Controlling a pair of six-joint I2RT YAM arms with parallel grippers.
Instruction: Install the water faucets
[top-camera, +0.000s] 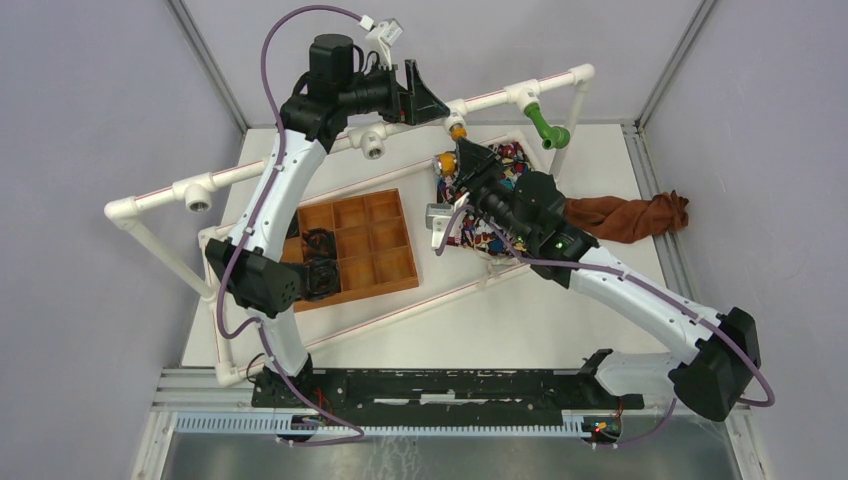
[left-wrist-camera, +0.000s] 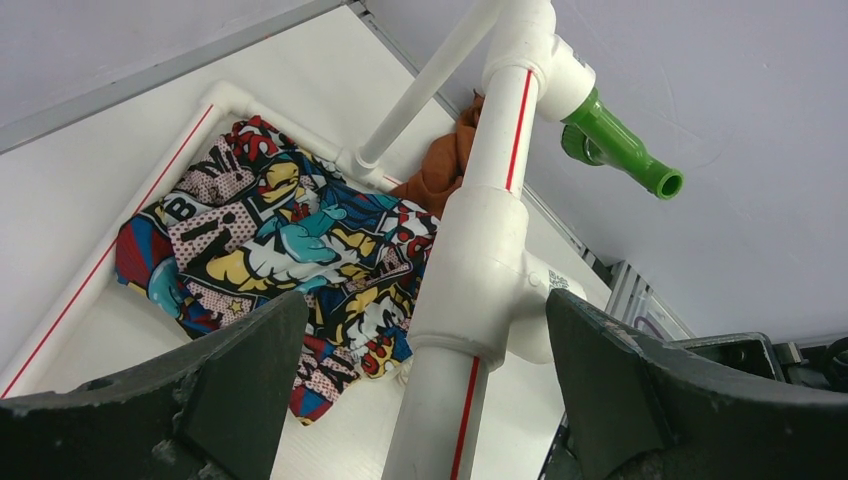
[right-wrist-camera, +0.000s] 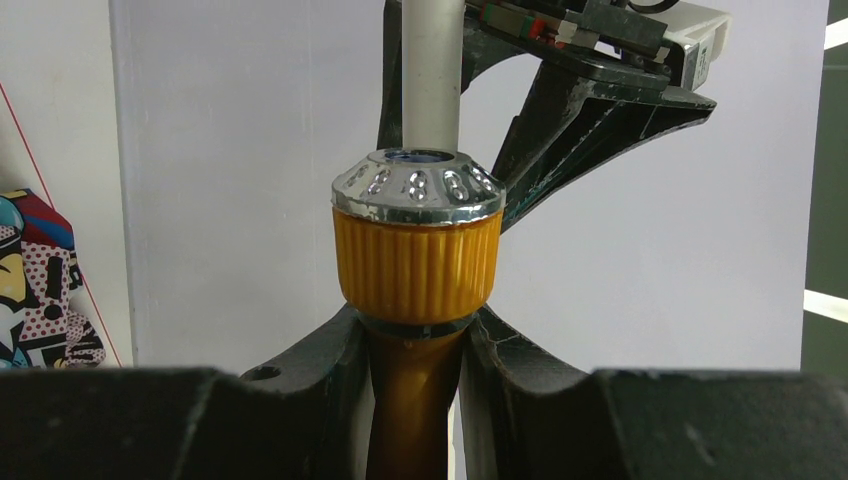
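My left gripper stands open around the white tee fitting (left-wrist-camera: 470, 265) on the upper pipe. My right gripper is shut on an orange faucet (right-wrist-camera: 418, 265) with a chrome cap, held just below that pipe in the top view (top-camera: 445, 163). An orange piece (top-camera: 457, 133) shows at the tee's outlet in the top view; whether it is part of the held faucet is unclear. A green faucet (left-wrist-camera: 620, 150) sits on the tee farther right along the pipe. Other white tees (top-camera: 372, 145) have open outlets.
The white pipe frame (top-camera: 165, 200) spans the workspace. Beneath lie a wooden compartment tray (top-camera: 385, 260), a patterned cloth (left-wrist-camera: 250, 240) and a brown cloth (top-camera: 625, 218). The board's lower middle is clear.
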